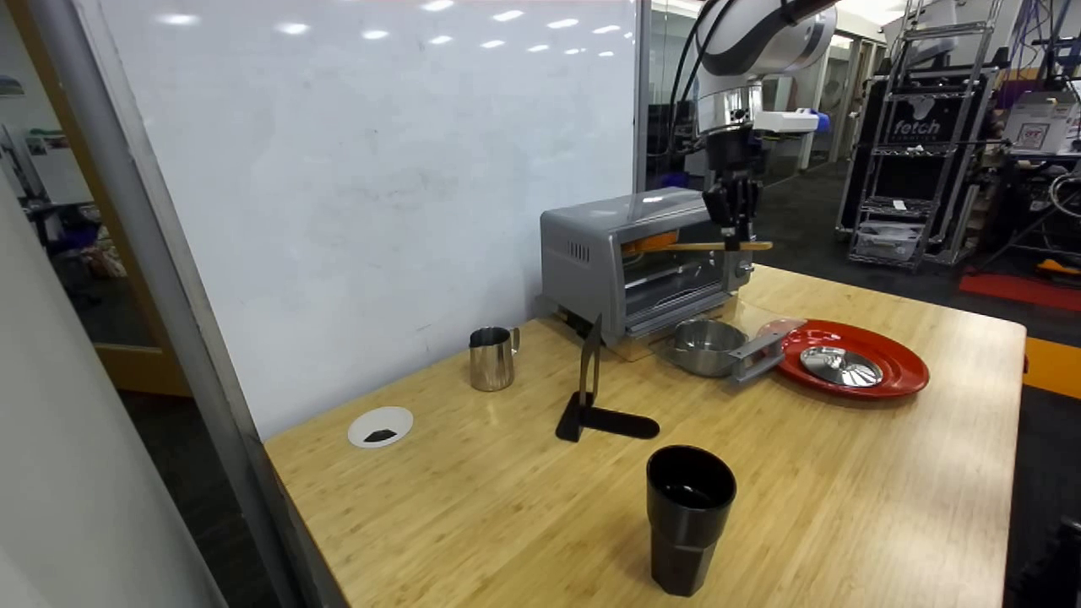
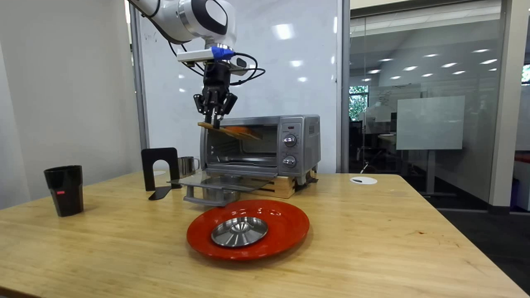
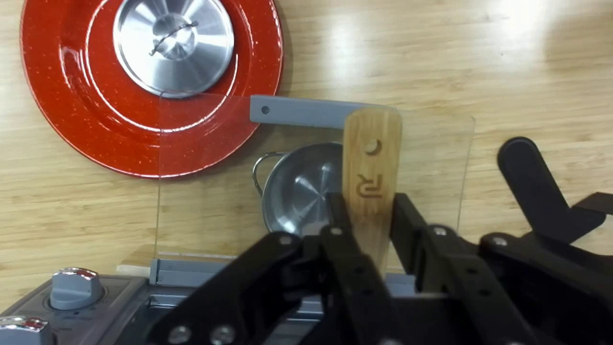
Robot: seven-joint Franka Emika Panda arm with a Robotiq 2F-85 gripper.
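A wooden-handled utensil (image 3: 372, 155) is held level, its handle end pointing out toward the table's front. My gripper is shut on that handle, with one finger on either side. In the second exterior view the gripper (image 2: 212, 125) hangs before the upper part of the toaster oven (image 2: 310, 144). The utensil's wooden far end (image 2: 243, 131), with an orange item lying on it, reaches toward the oven's opening. Below, the oven's glass door (image 3: 201, 212) lies folded down, and a steel pot (image 3: 301, 187) shows through it.
A red plate (image 2: 293, 238) bearing a steel lid (image 2: 239, 231) sits in front of the door. Toward one side stand a black bookend (image 1: 618, 422), a steel pitcher (image 1: 491, 361) and a black cup (image 1: 684, 527). Bare table lies right of the plate in the second exterior view.
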